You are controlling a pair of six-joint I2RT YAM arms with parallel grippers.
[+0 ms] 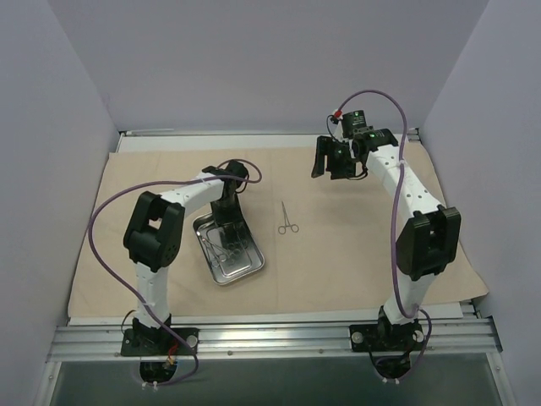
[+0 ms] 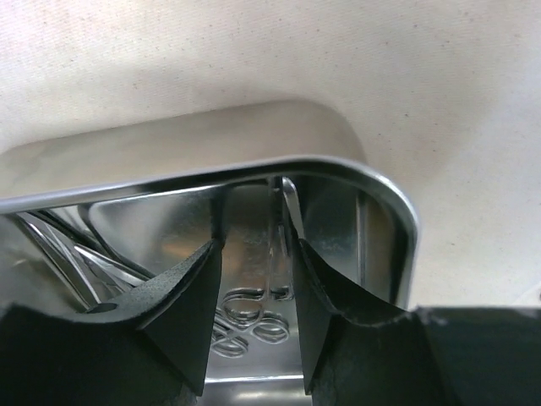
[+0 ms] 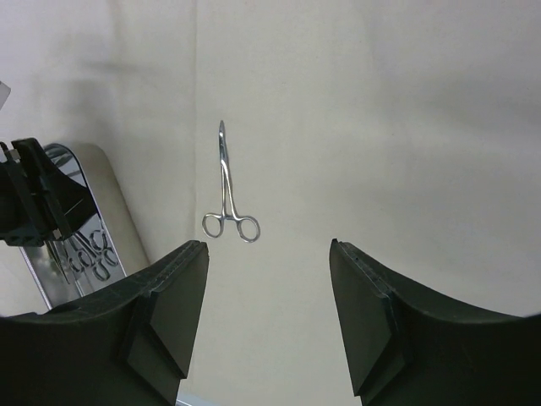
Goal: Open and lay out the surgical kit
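Observation:
Steel instruments (image 1: 217, 254) lie in the metal tray (image 1: 237, 270) on the left half of the cloth. Over the tray's far end, my left gripper is part open. Between and below its fingers show a slim upright instrument (image 2: 271, 237) and ring handles (image 2: 270, 329); contact with the fingers cannot be made out. More clamps (image 2: 93, 264) lie to the left inside the tray. One ringed clamp (image 3: 226, 190) rests alone on the cloth, right of the tray. Up and right of it, my right gripper hangs open and empty.
The beige cloth (image 1: 338, 254) is bare across its right half and around the lone clamp. The tray's raised wall (image 2: 194, 144) stands close to my left fingers. Walls (image 1: 482, 127) bound the table at the sides and back.

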